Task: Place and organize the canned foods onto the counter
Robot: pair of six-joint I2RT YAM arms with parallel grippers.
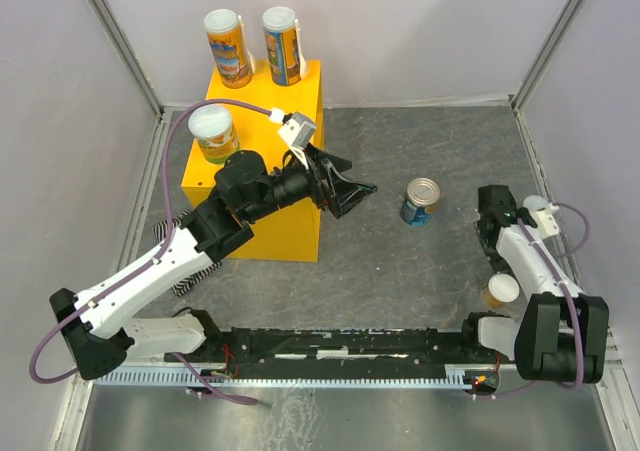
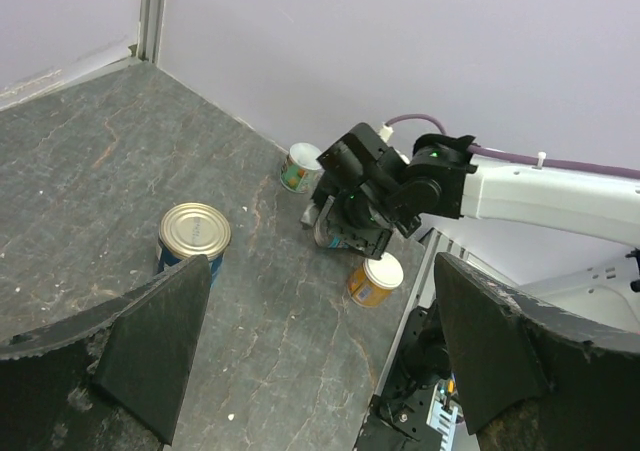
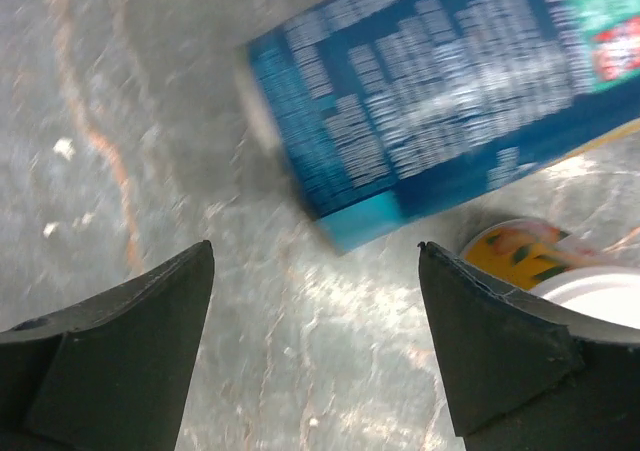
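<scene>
A large blue can [image 3: 430,101] lies tipped on its side on the counter, just beyond the fingertips in the right wrist view; motion blurs it. My right gripper is open, with bare counter showing between its fingers. From above, the right arm's wrist hides most of this can. Another blue can with a gold lid [image 1: 420,202] stands upright at mid-counter. Right of the orange shelf, my left gripper [image 1: 358,196] hangs open and empty. A small orange can with white lid [image 2: 375,279] and a small green can with white lid [image 2: 300,168] stand near the right wall.
Two tall cans, one orange [image 1: 230,51] and one blue-orange [image 1: 283,49], stand on the orange shelf [image 1: 300,244] at left, with a wide white-lidded jar [image 1: 214,133] lower down. Back and middle counter [image 1: 400,136] are mostly free. The right wall [image 1: 590,121] is close to the right arm.
</scene>
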